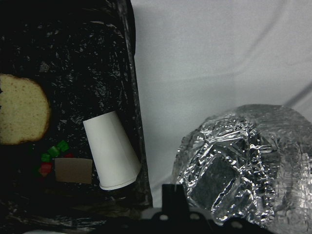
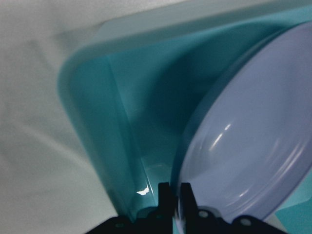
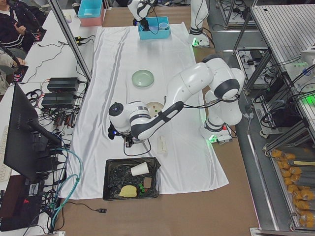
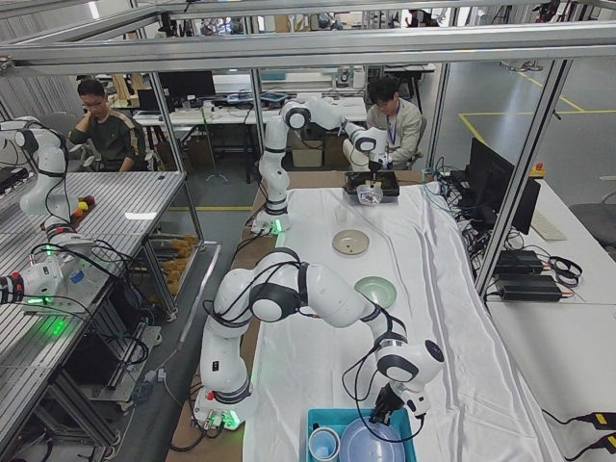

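My left gripper hangs beside a black-lined tray (image 1: 68, 58), at a crumpled silver foil object (image 1: 248, 165); whether it grips the foil is unclear. The tray holds a white paper cup (image 1: 112, 151), a bread slice (image 1: 19, 109), a brown piece (image 1: 73, 169) and several small red and green bits. In the right wrist view, my right gripper has its fingers either side of the rim of a lavender plate (image 2: 248, 126) in a teal bin (image 2: 87, 117); how firmly they close is unclear.
A green plate (image 3: 142, 77) and a beige plate (image 4: 350, 243) lie on the white cloth (image 3: 118, 64). A blue cup (image 4: 323, 445) stands in the teal bin. Monitors and cables line one side of the table.
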